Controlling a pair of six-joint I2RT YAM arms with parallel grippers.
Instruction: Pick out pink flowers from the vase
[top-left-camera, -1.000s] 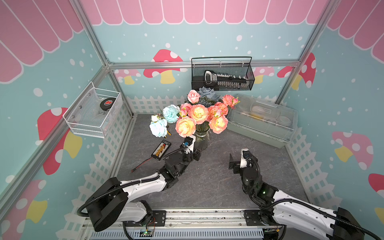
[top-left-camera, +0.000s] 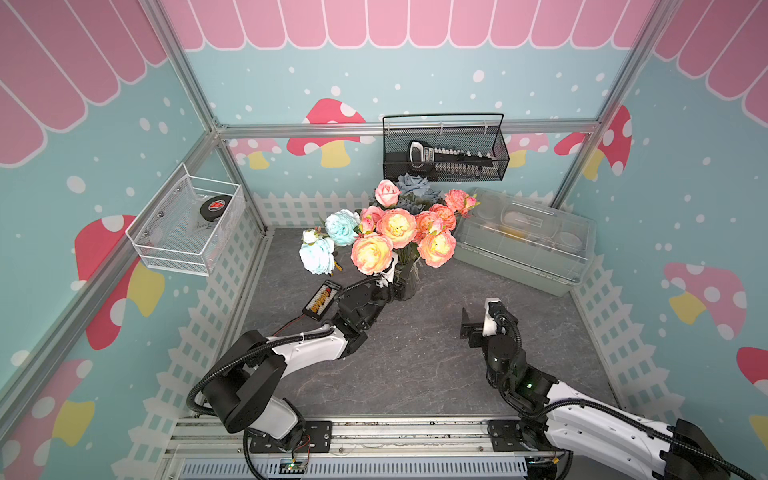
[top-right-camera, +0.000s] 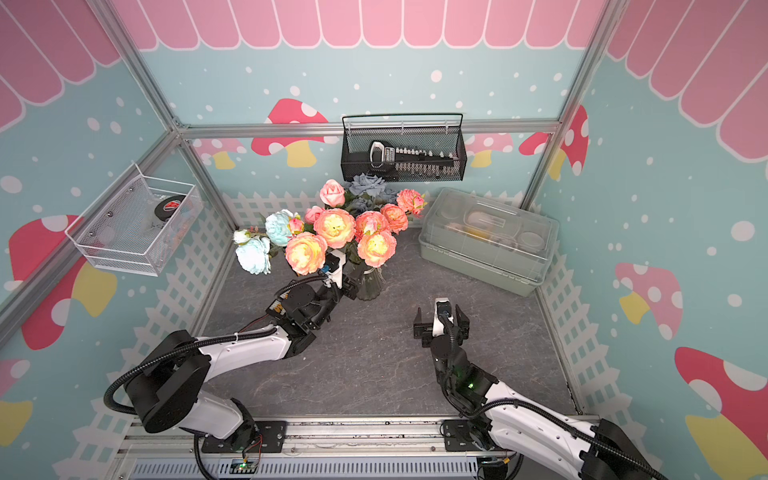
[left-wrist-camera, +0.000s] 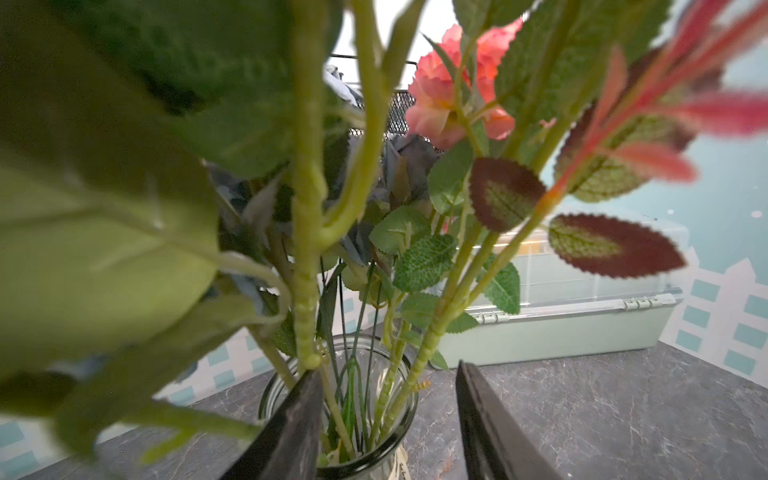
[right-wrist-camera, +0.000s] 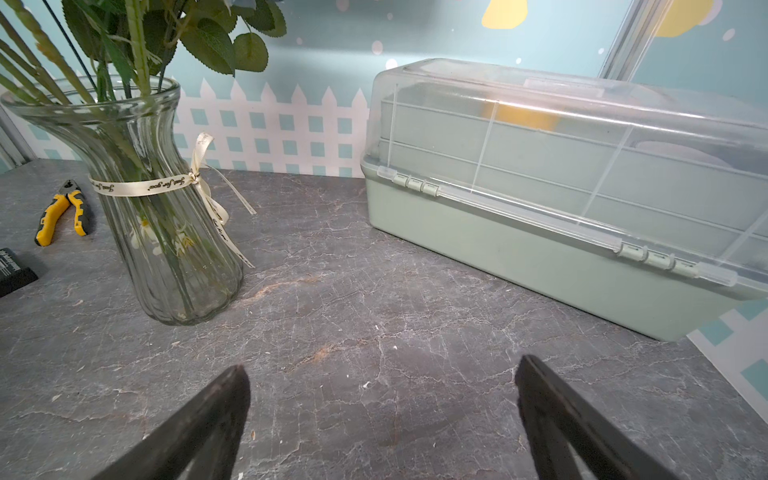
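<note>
Pink and peach roses (top-left-camera: 387, 193) (top-right-camera: 333, 194) stand among blue flowers in a glass vase (right-wrist-camera: 184, 264) tied with a ribbon. My left gripper (top-left-camera: 385, 280) (top-right-camera: 344, 280) is at the vase's mouth, beneath the blooms. In the left wrist view its fingertips (left-wrist-camera: 472, 384) are apart, with green stems just beyond them and the vase rim behind; a pink bloom (left-wrist-camera: 452, 88) is higher up. My right gripper (top-left-camera: 478, 318) (top-right-camera: 441, 320) stands open and empty over the worktop, right of and nearer the front than the vase.
A lidded green box (right-wrist-camera: 520, 256) lies back right. Yellow-handled pliers (right-wrist-camera: 52, 216) and a small black device (top-left-camera: 321, 299) lie left of the vase. Wire baskets (top-left-camera: 445, 152) hang on the back and left sides. The worktop (right-wrist-camera: 376, 320) is clear at front right.
My left arm has moved forward and raised its gripper slightly toward the stems. The right arm and flowers look almost unchanged.
</note>
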